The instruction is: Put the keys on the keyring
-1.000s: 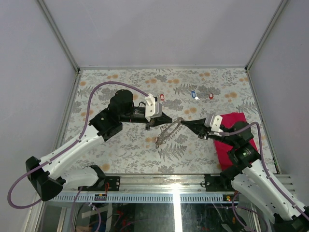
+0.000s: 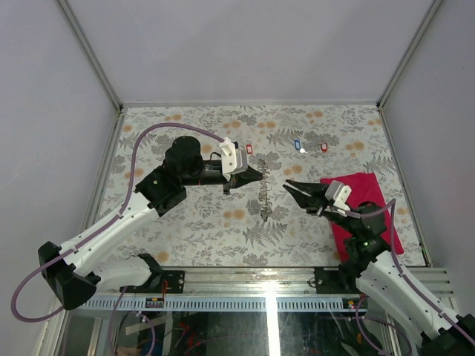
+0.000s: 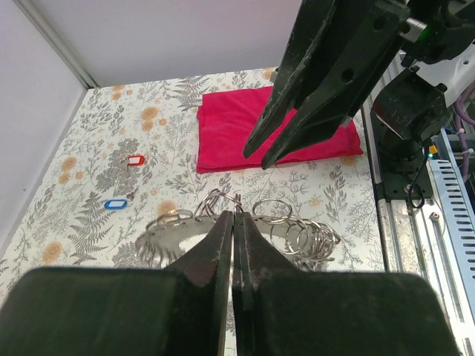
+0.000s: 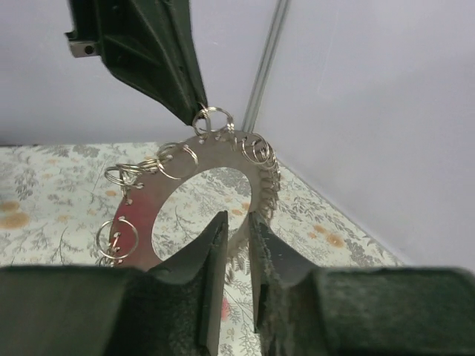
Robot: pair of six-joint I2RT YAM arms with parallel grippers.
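The keyring, a flat metal hoop with many small wire rings, hangs from the left gripper (image 2: 262, 176). In the left wrist view the keyring (image 3: 174, 236) dangles at the tips of that shut gripper; the right wrist view shows one small wire ring pinched at its tip, the hoop (image 4: 139, 222) below. My right gripper (image 2: 285, 185) is a short way to the right of the keyring, its fingers apart and nothing between them. Keys lie at the back of the table: a red-tagged key (image 2: 249, 148), a blue-tagged key (image 2: 298, 145) and another red-tagged key (image 2: 324, 147).
A folded red cloth (image 2: 385, 194) lies on the right of the table, partly under the right arm. The patterned tabletop (image 2: 245, 252) is bare toward the front and the left. Grey walls (image 2: 237, 52) enclose the back and sides.
The right gripper was closed at the keyring's right end; now its fingers have parted and are clear of it. The keyring has swung to hang narrow and edge-on below the left gripper, which has barely moved.
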